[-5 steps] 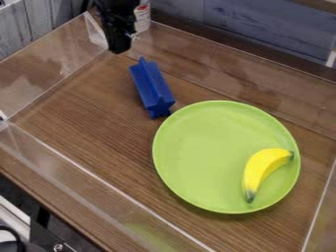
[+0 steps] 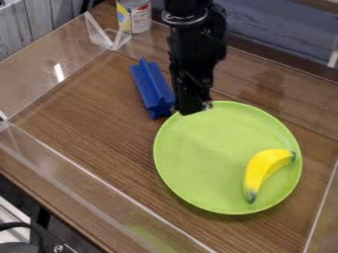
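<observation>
My black gripper (image 2: 193,99) hangs just above the upper left rim of the green plate (image 2: 199,158), to the right of the blue block (image 2: 150,87). It looks shut, with nothing visible between its fingers. A yellow banana (image 2: 266,172) lies on the right side of the plate.
A can (image 2: 133,14) stands at the back left of the wooden table (image 2: 79,138), beside a clear plastic piece. Clear walls edge the table. Bare wood lies left of the plate and at the back right.
My gripper has come from the back left, by the can, rightward and down to the plate's rim. The can is now uncovered. The block, plate and banana have not visibly moved.
</observation>
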